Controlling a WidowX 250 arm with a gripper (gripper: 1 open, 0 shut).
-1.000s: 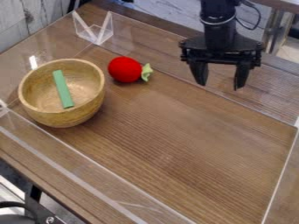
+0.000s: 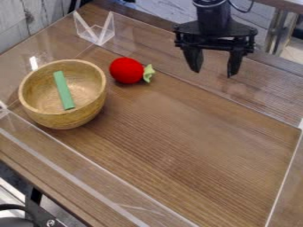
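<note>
The black robot gripper (image 2: pixel 215 51) hangs at the top right of the camera view, over the back of the wooden table; its fingers are open. To its left lies a red round object (image 2: pixel 126 71) with a small pale green piece beside it. At the left is a wooden bowl (image 2: pixel 83 113) with a green bar (image 2: pixel 63 90) inside.
A clear V-shaped piece (image 2: pixel 97 28) stands at the back left. The middle and front right of the table (image 2: pixel 190 151) are bare. A dark cable or part shows at the bottom left corner.
The gripper has shifted slightly left and toward the back of the table. The objects on the table have not visibly moved.
</note>
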